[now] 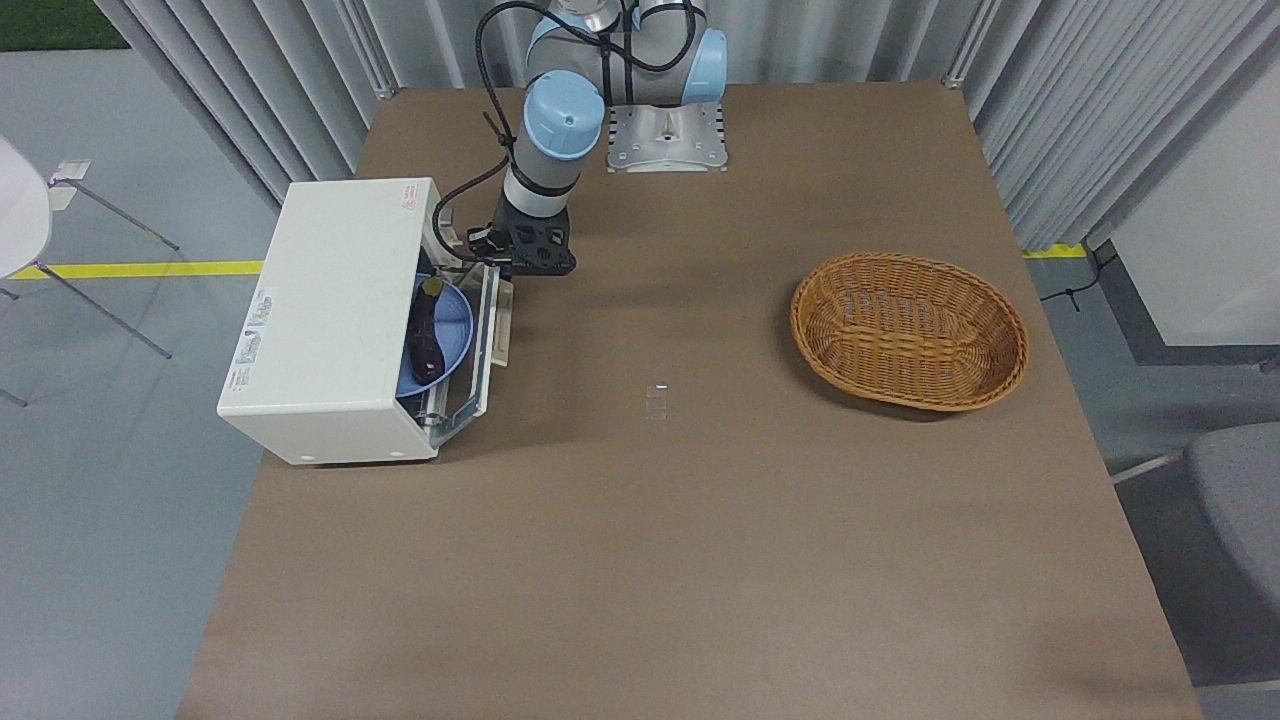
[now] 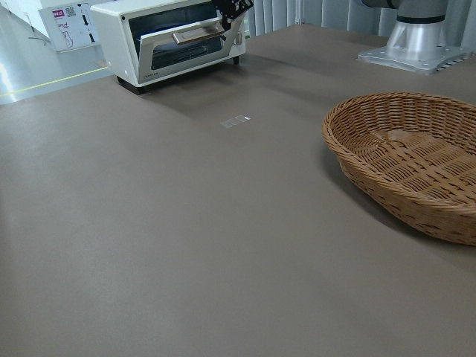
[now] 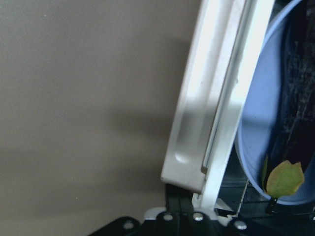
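Note:
A white toaster oven has its door tilted partly up, with a metal handle. Inside, a blue plate holds a dark eggplant with a green stem. My gripper is at the end of the door handle, low in the wrist view; whether its fingers are open or shut is unclear, as they are mostly hidden under the handle.
A wicker basket sits on the right of the brown table. The middle and front of the table are clear. The robot base stands at the back.

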